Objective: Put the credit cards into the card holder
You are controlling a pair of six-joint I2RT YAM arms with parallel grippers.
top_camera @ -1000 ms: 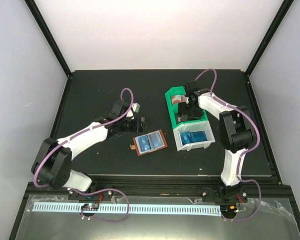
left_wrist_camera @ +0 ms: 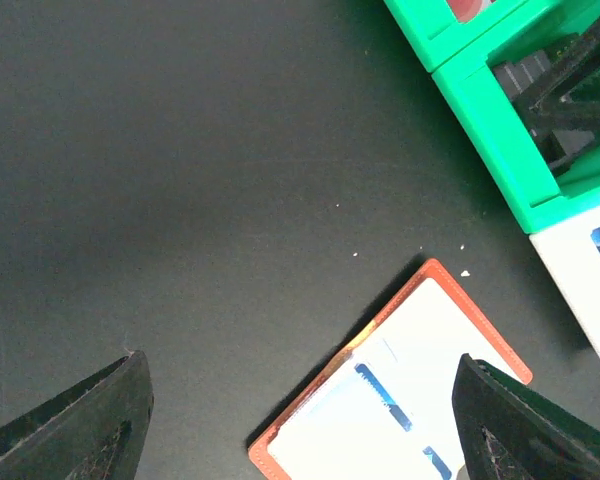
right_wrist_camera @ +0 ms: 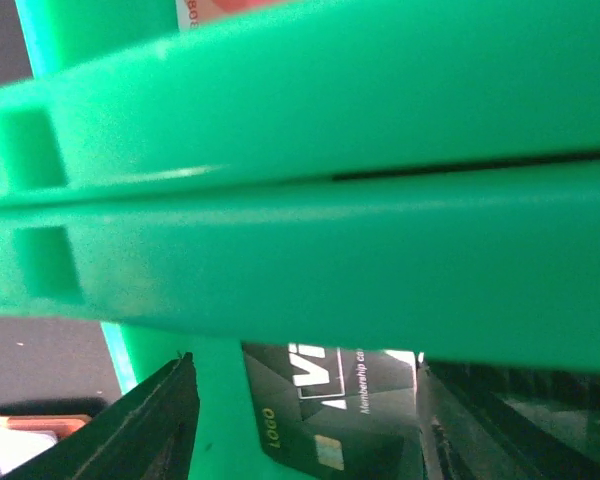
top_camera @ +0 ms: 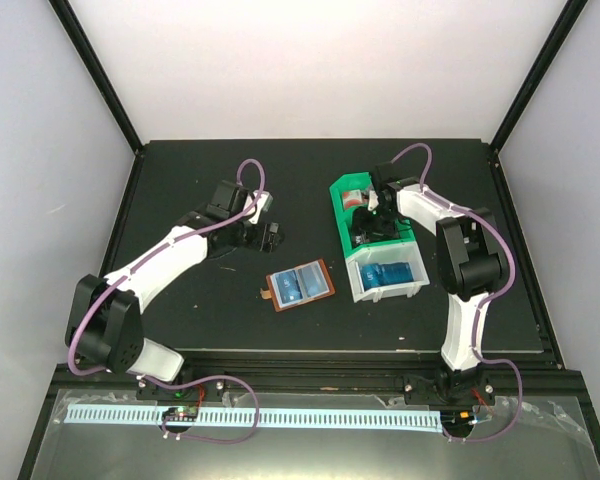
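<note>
The brown-edged card holder (top_camera: 300, 284) lies open on the table, blue cards in its clear pockets. In the left wrist view, part of the holder (left_wrist_camera: 390, 385) shows at the bottom. My left gripper is open above the table, up and left of the holder, empty. Inside the green bin (top_camera: 339, 208), my right gripper has its fingers apart. A black membership card (right_wrist_camera: 330, 415) appears between them in the right wrist view, its right edge close to the right finger (right_wrist_camera: 460, 430). Whether that finger touches it, I cannot tell.
Red-and-white cards (top_camera: 352, 198) lie in the green bin's rear compartment. Blue cards (top_camera: 385, 275) fill the white bin (top_camera: 390, 292) in front. The green divider (right_wrist_camera: 310, 260) crosses close to my right camera. Left and front table areas are clear.
My left gripper has moved slightly up and to the left in the top view, farther from the card holder. The right gripper has shifted only a little inside the green bin.
</note>
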